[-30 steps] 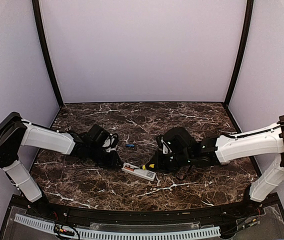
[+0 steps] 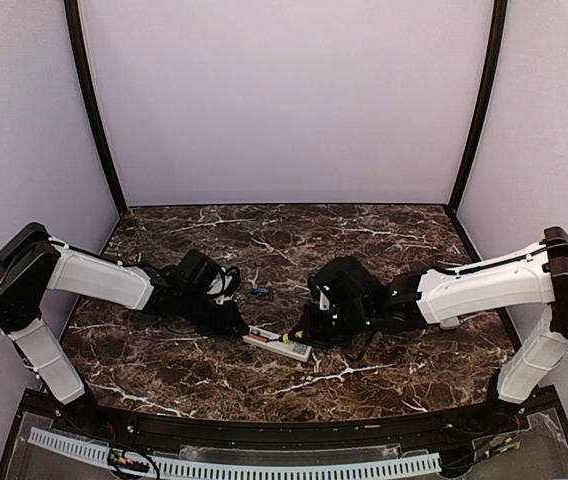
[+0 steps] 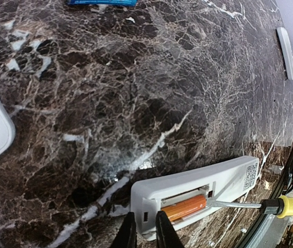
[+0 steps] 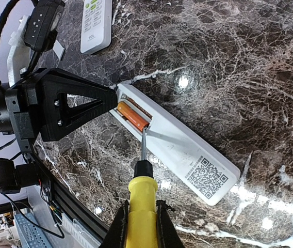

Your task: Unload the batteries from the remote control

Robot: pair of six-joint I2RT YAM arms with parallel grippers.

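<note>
A white remote control (image 4: 188, 152) lies face down with its battery bay uncovered. One orange battery (image 4: 132, 116) sits in the bay; beside it a slot looks empty. My right gripper is shut on the yellow handle of a screwdriver (image 4: 143, 199), whose metal tip meets the battery's end nearest the middle of the remote. At the remote's other end, my left gripper is shut, its fingertips against or just over the edge there; nothing shows between them. In the top view the remote (image 2: 277, 343) lies between both grippers.
A blue battery (image 2: 260, 291) lies on the marble table behind the remote. Another white remote (image 4: 96, 26) rests near the left arm, partly hidden from above. A white piece (image 2: 450, 323) lies by the right arm. The table's back is clear.
My right gripper has shifted slightly left with the screwdriver, bringing its tip along the remote toward the battery. The left arm and the remote look almost unmoved.
</note>
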